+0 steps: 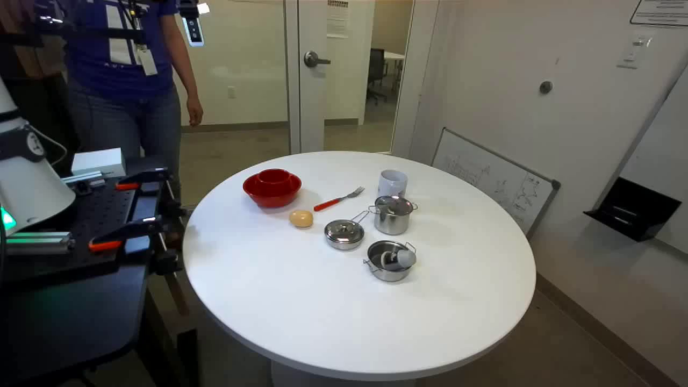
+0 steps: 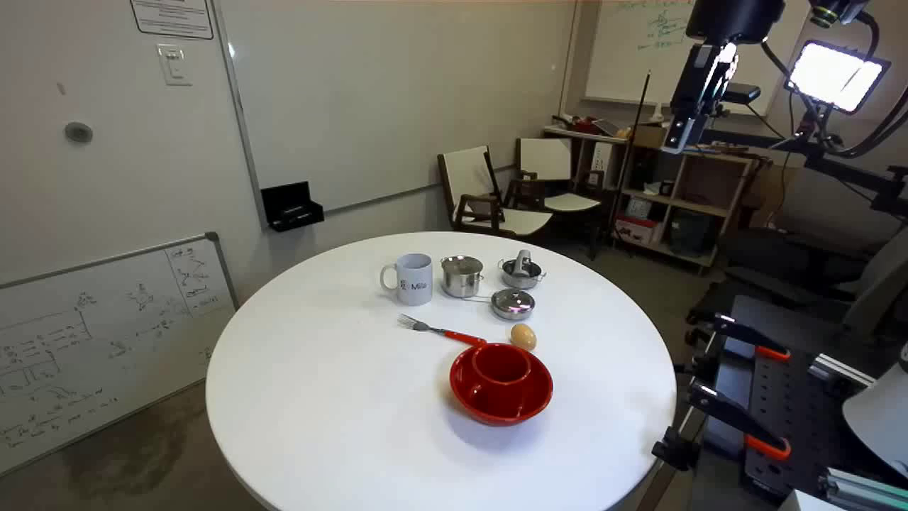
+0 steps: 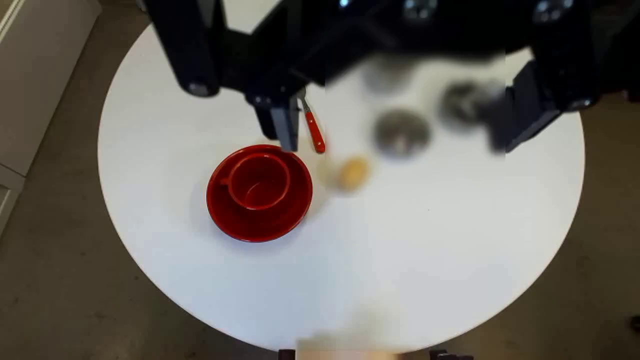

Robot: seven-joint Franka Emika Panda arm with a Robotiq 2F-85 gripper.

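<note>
My gripper is open high above the round table, its two fingers wide apart and nothing held between them. In exterior view 2 the gripper (image 2: 681, 140) hangs at the upper right, clear of everything on the table. A red cup (image 2: 500, 366) sits inside a red bowl (image 2: 540, 397). Close to them lie a tan egg-like object (image 1: 301, 219) and a fork (image 1: 329, 203) with a red handle. A small lidded pan (image 1: 343, 236), a lidded steel pot (image 1: 392, 219) and a white mug (image 2: 414, 281) are grouped nearby. An open steel pot (image 1: 385, 272) contains a grey-and-white object (image 1: 405, 258).
The white round table (image 1: 284, 296) has wide free room along its near side in exterior view 1. Black clamps (image 2: 736, 409) with orange tips line the edge of the robot's bench. Someone in a blue shirt (image 1: 116, 51) stands behind that bench.
</note>
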